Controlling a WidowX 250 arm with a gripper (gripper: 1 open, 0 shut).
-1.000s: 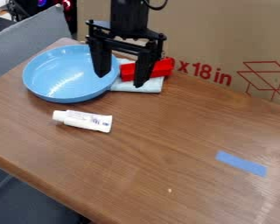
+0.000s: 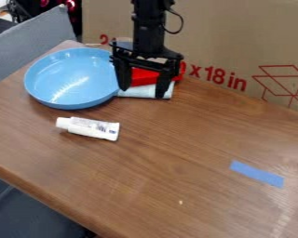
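Note:
My black gripper point(image 2: 142, 76) is open at the back of the table, just right of the blue plate point(image 2: 71, 77), over a red object point(image 2: 152, 77) and a white item point(image 2: 152, 91) that it partly hides. A white tube point(image 2: 88, 127) lies in front of the plate on the wooden table.
A blue strip point(image 2: 256, 173) lies on the right of the table point(image 2: 177, 177), whose middle and front are clear. A cardboard panel point(image 2: 238, 42) stands along the back, and a grey cushion point(image 2: 21, 42) borders the upper left.
The gripper has moved back, away from the camera, looking smaller than a second ago. The plate, tube and strip have stayed in place.

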